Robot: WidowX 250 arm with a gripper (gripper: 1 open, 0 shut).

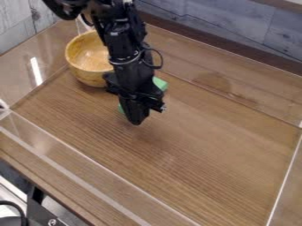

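My black gripper (134,109) hangs low over the wooden table, left of centre, with its arm coming from the top. Its fingertips are dark and small; I cannot make out anything held between them. A green object (157,86) lies right behind the gripper, mostly hidden by it and the arm. An orange-yellow bowl (86,53) stands behind and to the left of the gripper, partly covered by the arm.
The wooden table (200,159) is clear at the front and right. A grey wall (248,26) runs along the back, and light edges border the table at left and right.
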